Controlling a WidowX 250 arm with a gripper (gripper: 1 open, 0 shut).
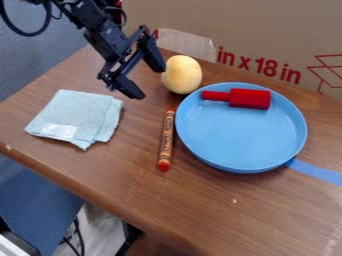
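A black arm reaches in from the top left, its gripper [150,77] hanging over the table between the folded cloth and the yellow potato-shaped object [182,74], fingers apart and no object visible between them. The light blue cloth [75,118] lies on the left. An orange crayon-like stick [167,140] lies lengthwise left of a blue plate [241,135]. A red object with a handle [249,98] rests on the far part of the plate.
The wooden table [187,215] is clear at the front. A cardboard box [267,40] stands behind, blue tape [317,172] runs right of the plate, and the table's left edge borders a blue chair.
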